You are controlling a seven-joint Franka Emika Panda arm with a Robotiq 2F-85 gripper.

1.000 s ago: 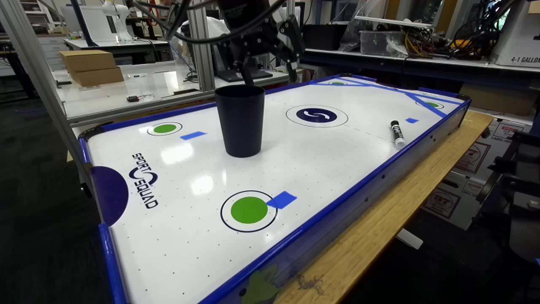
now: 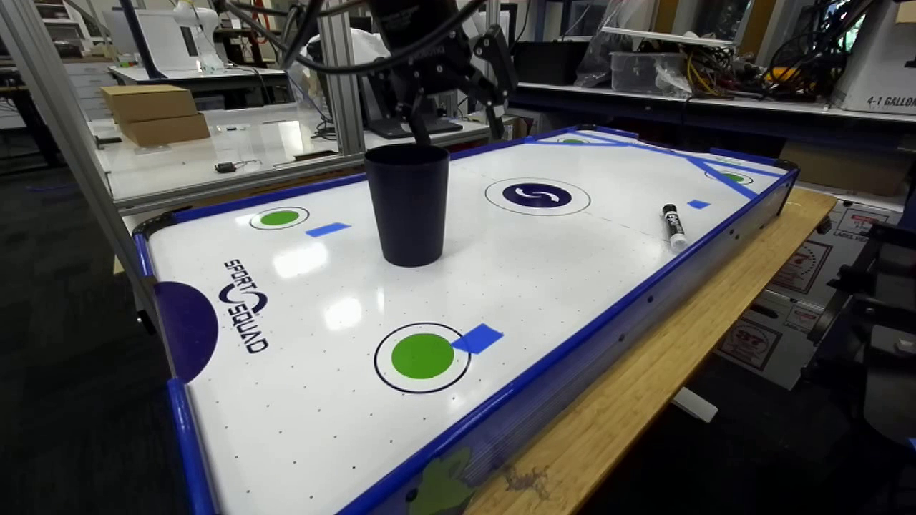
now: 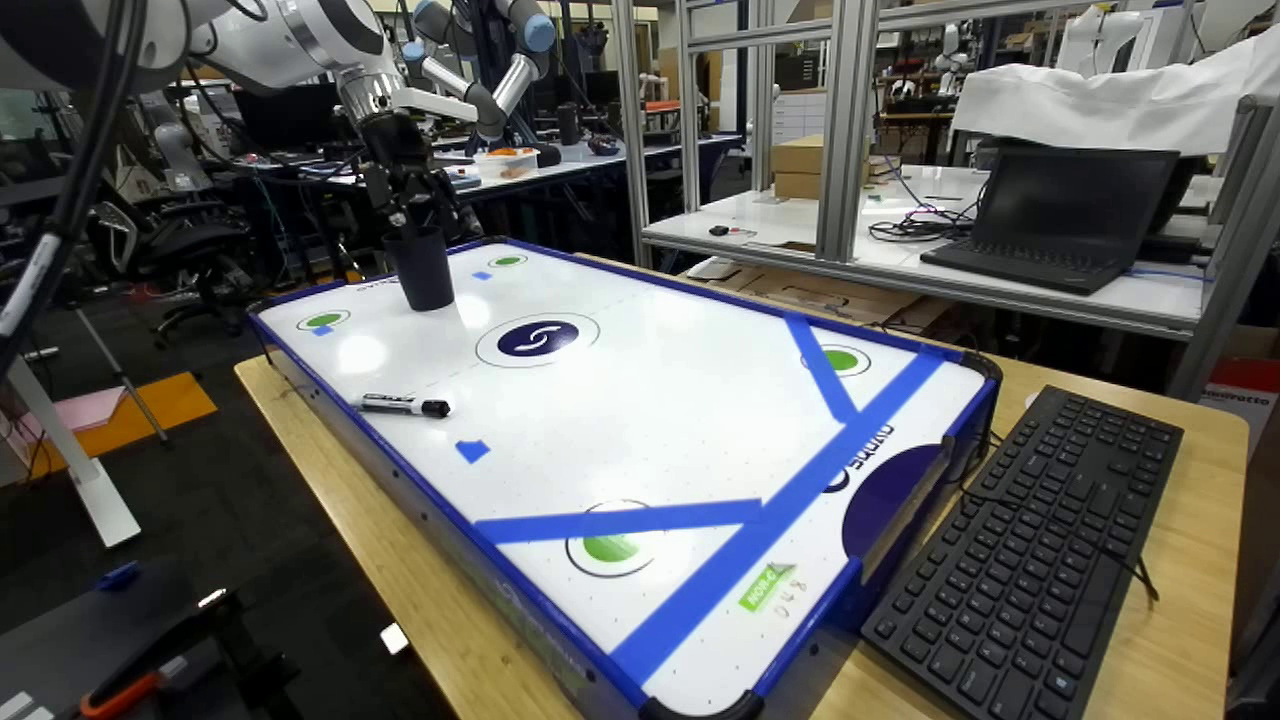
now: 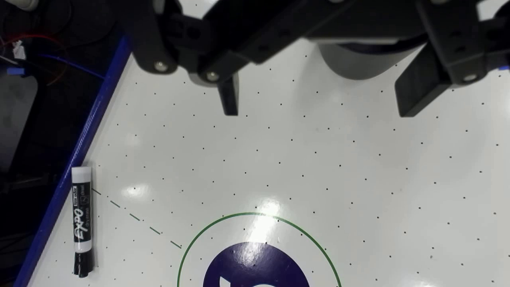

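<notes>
A dark, tapered cup (image 2: 408,206) stands upright on the white air hockey table (image 2: 300,412); the wrist view shows only part of it (image 4: 361,64), behind the fingers. Above and just beyond the cup, as exterior view 1 has it, hangs my gripper (image 2: 457,137). Its fingertips (image 4: 230,103) are spread wide apart in the wrist view, with only bare table showing between them. A black and white Expo marker (image 4: 81,217) lies flat near the table's side rail, well away from the gripper. Exterior view 2 shows this marker (image 3: 404,406) too.
A blue rail (image 2: 515,386) borders the table. Strips of blue tape (image 3: 786,492) cross its far end, where a black keyboard (image 3: 1032,540) rests outside the rail. A metal frame post (image 2: 341,94) rises beside the table. Most of the playing surface is clear.
</notes>
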